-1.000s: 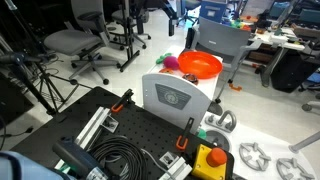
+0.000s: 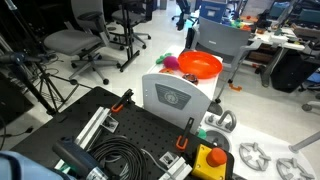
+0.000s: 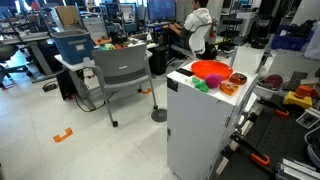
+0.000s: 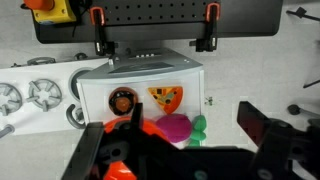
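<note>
In the wrist view my gripper stands open, its two dark fingers wide apart, with nothing visibly held between them. Below it, on a white surface, lies a red-orange bowl [image 4: 150, 127], partly covered by the left finger. Right of the bowl are a pink-purple toy [image 4: 175, 127] and a green toy [image 4: 198, 132]. A toy pizza slice [image 4: 167, 98] and a round brown doughnut-like toy [image 4: 123, 100] lie nearer the white panel. Exterior view 1 shows the bowl [image 2: 200, 65] and the pink toy [image 2: 171, 62] behind the upright grey panel [image 2: 175, 95].
A toy sink [image 2: 222, 120] and stove rings [image 2: 255, 155] extend to the right. On the black table sit a yellow box with an orange button [image 2: 211, 160], coiled cables [image 2: 118, 157] and orange-tipped clamps [image 2: 185, 135]. A grey chair [image 3: 122, 75] stands on the open floor.
A dark shape at the top edge of exterior view 1, apparently part of my gripper, has shifted slightly. The bowl and toys stay where they were.
</note>
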